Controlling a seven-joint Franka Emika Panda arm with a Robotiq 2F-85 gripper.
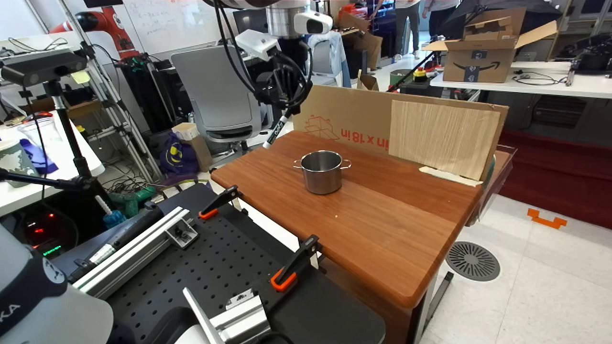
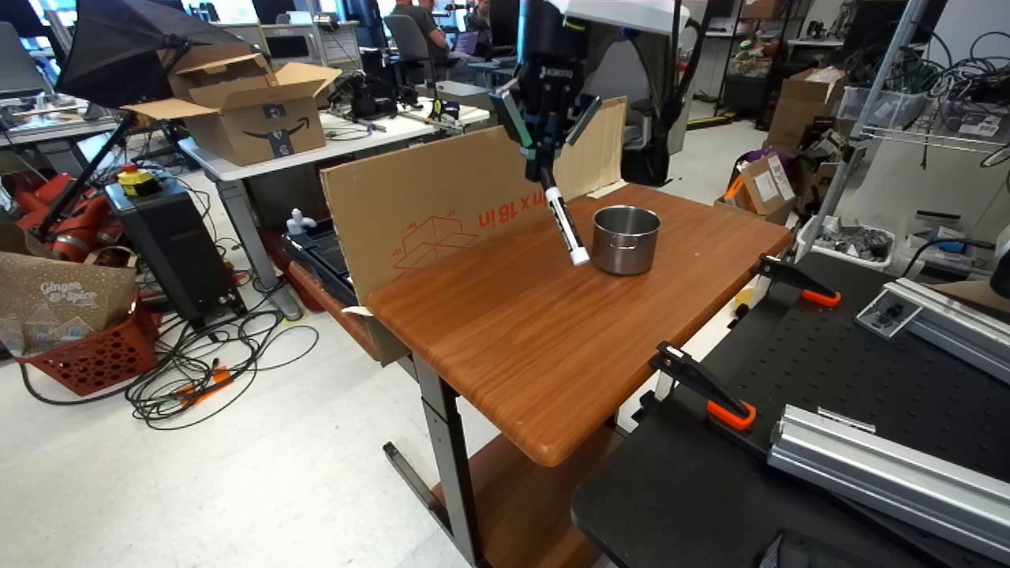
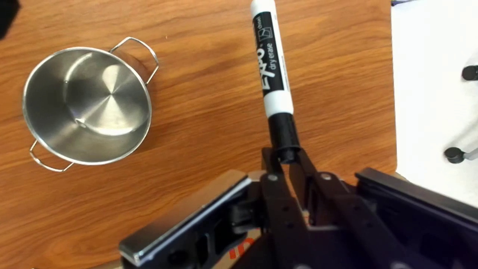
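A white Expo dry-erase marker (image 3: 271, 58) with a black label points away from my gripper, which is shut on its black cap end. In exterior view 1 the marker (image 1: 276, 132) hangs tilted above the far left part of the table, and the gripper (image 1: 287, 109) is above it. The empty steel pot (image 3: 87, 105) stands upright on the table with a wire handle on each side. The wrist view has the pot to the left of the marker, clear of it. In exterior view 2 the marker (image 2: 566, 223) appears beside the pot (image 2: 625, 241).
A cardboard panel (image 1: 344, 117) stands along the table's back edge. Clamps (image 1: 295, 266) with orange pads grip the edge by the black perforated board (image 1: 201, 269). The wooden table (image 1: 378, 229) is bare to the right of the pot.
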